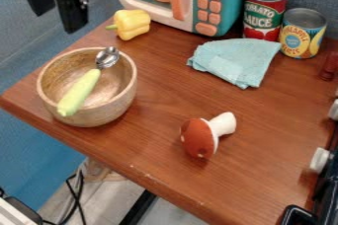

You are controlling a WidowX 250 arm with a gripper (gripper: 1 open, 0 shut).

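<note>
My black gripper (55,10) hangs at the upper left over the edge of the table, apart from everything, its two fingers spaced with nothing visible between them. A wooden bowl (87,111) sits on the left of the table with a green-handled spoon (73,94) resting in it. A yellow toy (129,24) lies behind the bowl. A red-and-white toy mushroom (201,137) lies at the front centre. A light blue cloth (235,61) lies towards the back.
A toy microwave (211,2) stands at the back, beside a tomato sauce can (264,14) and a yellow-labelled can (302,35). A black appliance (319,185) lines the right edge. The middle of the table (179,96) is clear.
</note>
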